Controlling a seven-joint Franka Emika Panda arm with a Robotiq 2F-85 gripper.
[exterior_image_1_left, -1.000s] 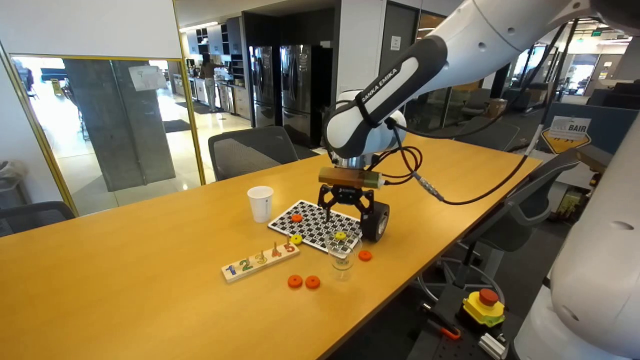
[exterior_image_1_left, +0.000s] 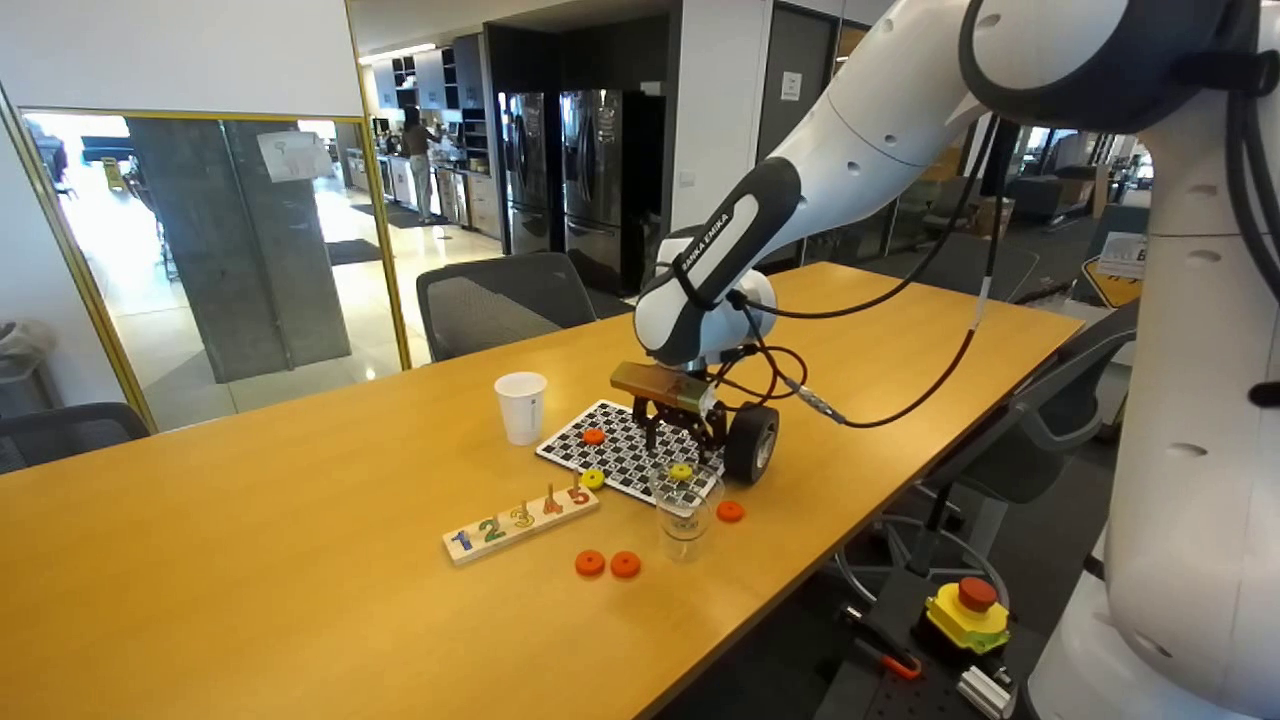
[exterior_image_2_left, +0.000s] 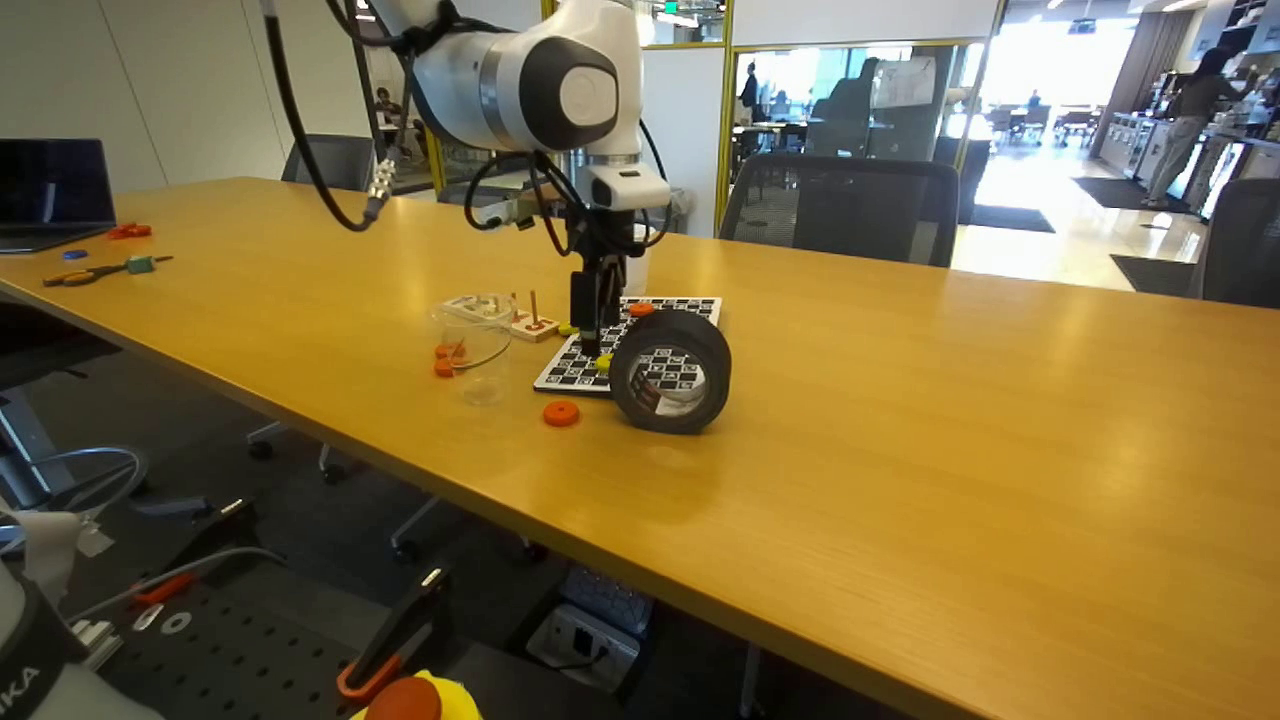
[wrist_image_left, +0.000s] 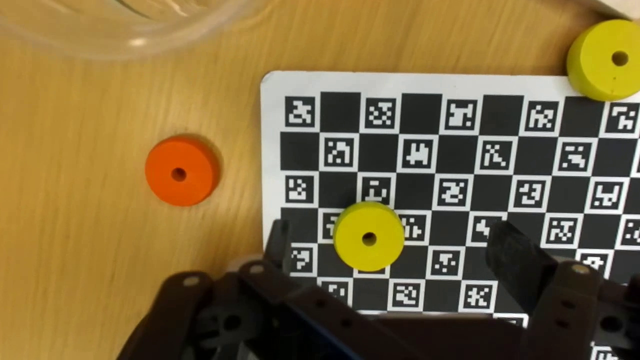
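My gripper is open above the black-and-white checkered board (wrist_image_left: 408, 114), its two fingers wide apart with nothing held. A yellow disc (wrist_image_left: 369, 236) with a centre hole lies flat on the board, seen between the fingers in the wrist view. Over the board's edge rests a second yellow disc (wrist_image_left: 606, 60). One orange disc (wrist_image_left: 181, 171) lies on bare table beside the board, and another orange disc (exterior_image_1_left: 594, 437) is on the board's far part. The wooden peg board (exterior_image_1_left: 521, 526) with painted numbers and upright pegs stands alongside.
A clear cup (exterior_image_1_left: 684, 516) stands close to the board, and a white cup (exterior_image_1_left: 521, 408) is behind it. The black tape roll (exterior_image_2_left: 669, 372) stands on edge right by the gripper. Two orange discs (exterior_image_1_left: 607, 563) lie nearer the table's front edge. The table's left side is clear.
In exterior view 1 my gripper has come lower and a little to the left, and it has turned. The discs, cups and boards have stayed put.
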